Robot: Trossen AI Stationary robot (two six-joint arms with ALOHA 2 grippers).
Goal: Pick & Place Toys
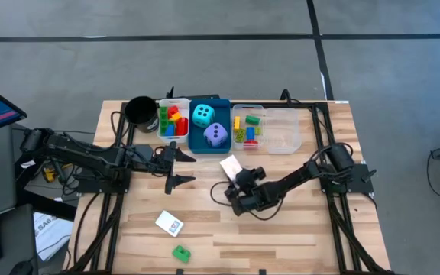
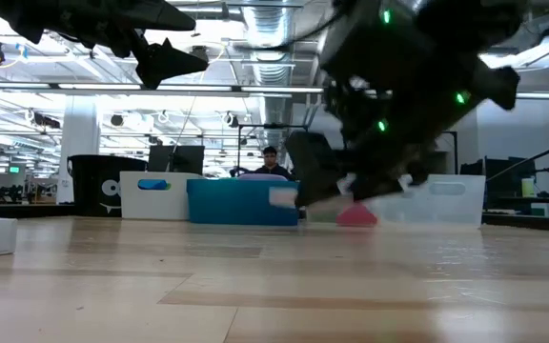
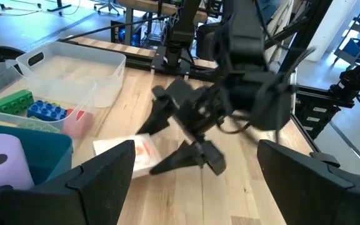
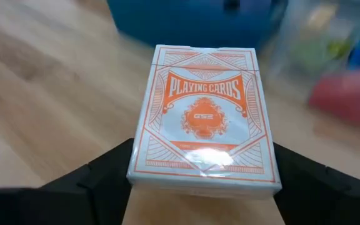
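An orange-and-white playing card box [image 4: 205, 119] fills the middle of the right wrist view, gripped along its sides. My right gripper is shut on it, and the box [image 1: 231, 166] points toward the bins in the high view. Well to the left, my left gripper [image 1: 183, 168] stands open with its fingers spread and empty. On the table below it lies a white box [image 1: 169, 223] with a dark print. A green block [image 1: 181, 253] sits near the front edge. A red-pink block [image 4: 345, 100] is blurred beyond the held box.
A white bin [image 1: 161, 112] of blocks, a blue bin [image 1: 210, 150] with two large dice, and a clear bin [image 1: 239, 108] of blocks line the back. An empty clear bin [image 1: 283, 131] stands right of them, a black cup [image 1: 141, 113] left. Front right table is bare.
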